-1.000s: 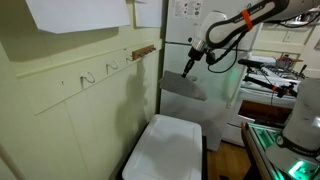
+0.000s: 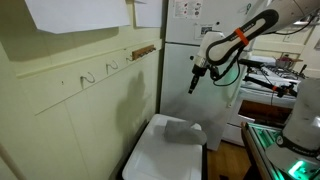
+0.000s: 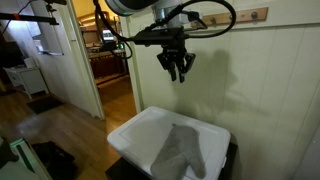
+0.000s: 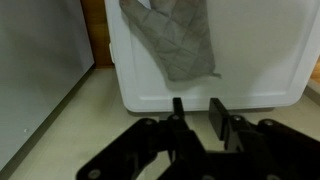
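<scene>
A grey quilted cloth (image 4: 178,45), perhaps an oven mitt, lies on the white tabletop (image 4: 255,60). The exterior views show it too: flat near the far end of the table in the first, with the cloth (image 3: 180,152) spread over the tabletop's right part in the second. High above hangs my gripper (image 2: 193,89), clear of the cloth and pointing down. Its two dark fingertips stand apart in the wrist view, the gripper empty between them, above the table's edge.
Metal hooks (image 2: 112,66) and a wooden peg rail (image 2: 144,52) are on the cream wall beside the table. A white fridge (image 2: 178,85) stands behind the arm. Bare tabletop (image 2: 155,158) surrounds the cloth.
The cloth was in the air below my gripper a second ago, and now lies on the table. The gripper has come lower and let it go.
</scene>
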